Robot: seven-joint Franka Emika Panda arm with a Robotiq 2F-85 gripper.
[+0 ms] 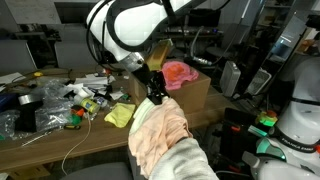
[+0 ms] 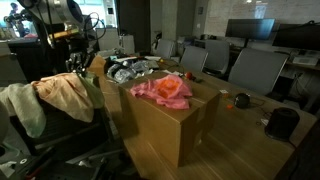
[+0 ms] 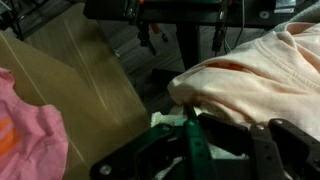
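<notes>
My gripper (image 1: 158, 98) points down at the top of a pile of cloths and is shut on a pale white-green cloth (image 1: 147, 112). A peach cloth (image 1: 163, 138) lies beside and over it, with a white cloth (image 1: 183, 162) lower down. In the wrist view, the peach cloth (image 3: 262, 80) spreads to the right of the gripper, and the pale cloth (image 3: 172, 120) shows at the fingertips. Exterior view 2 shows the pale green cloth (image 2: 32, 108) hanging beneath the gripper (image 2: 79, 72). What supports the pile is mostly hidden.
A large cardboard box (image 2: 165, 125) stands beside the pile, with a pink cloth (image 2: 165, 90) on top. A yellow cloth (image 1: 120, 115) and cluttered tools lie on the wooden table (image 1: 45, 150). Grey chairs (image 2: 256, 72) line the back.
</notes>
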